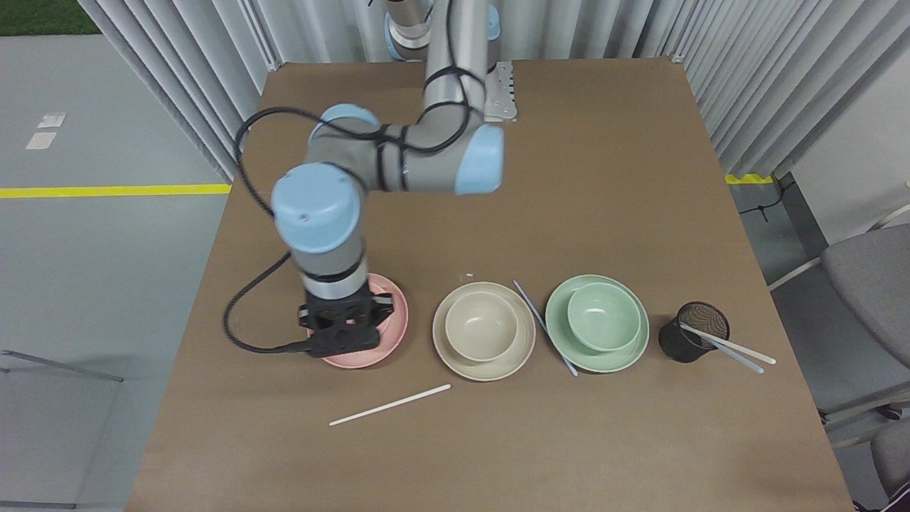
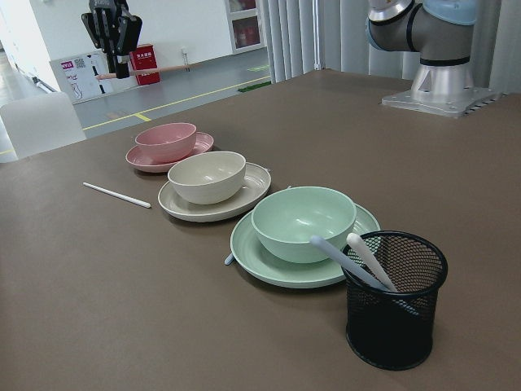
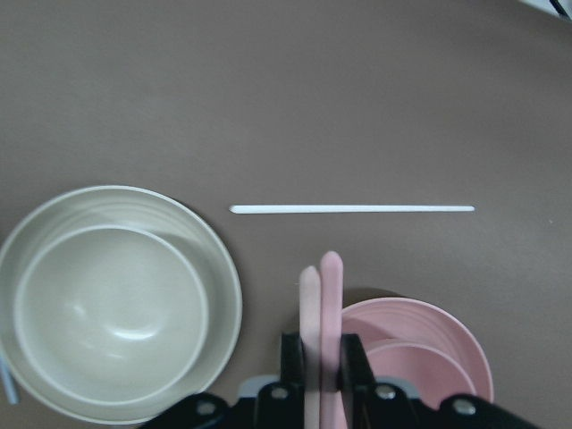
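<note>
My gripper hangs high over the table's pink end, shut on two pale pink chopsticks, held side by side and pointing forward in the wrist view. Below it are the pink plate and pink bowl, mostly hidden by my arm in the front view. A lone white chopstick lies on the table in front. The cream plate and bowl stand beside the pink set, with a blue chopstick to their right, then the green plate and bowl.
A black mesh cup at the right holds a white and a blue chopstick. The table's front and back stretches are mostly bare. Chairs stand past the right edge.
</note>
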